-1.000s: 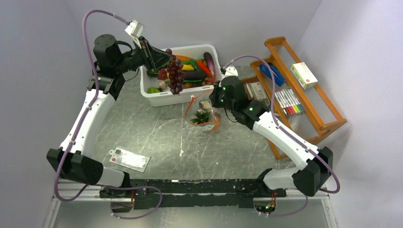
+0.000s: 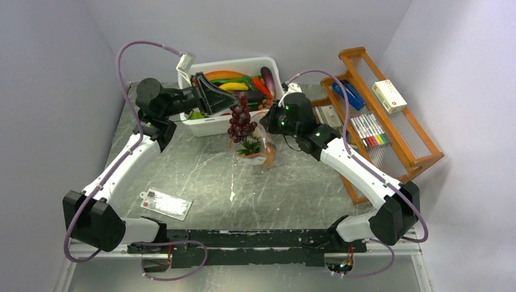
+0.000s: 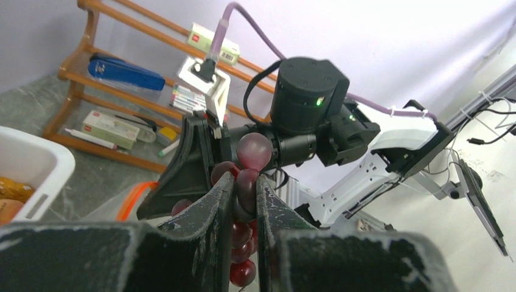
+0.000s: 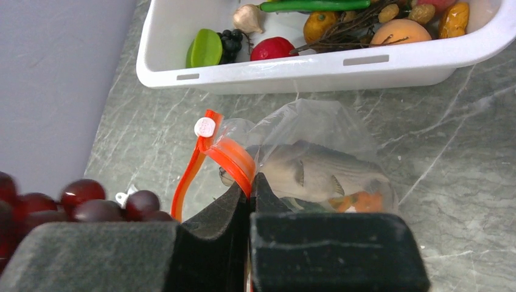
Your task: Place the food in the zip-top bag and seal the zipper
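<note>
A bunch of red grapes hangs from my left gripper, which is shut on it, over the opening of the clear zip top bag in the top view. In the left wrist view grapes show between and below the left fingertips. My right gripper is shut at the bag's orange zipper edge, holding it upright. In the right wrist view the bag holds a fish and orange and green items; grapes are close at the left.
A white bin full of produce stands at the back. A wooden shelf with markers and boxes is at the right. A flat card lies front left; the table is otherwise clear in front.
My left gripper has moved forward and right, carrying the grapes from over the bin to over the bag. The right arm has shifted only slightly.
</note>
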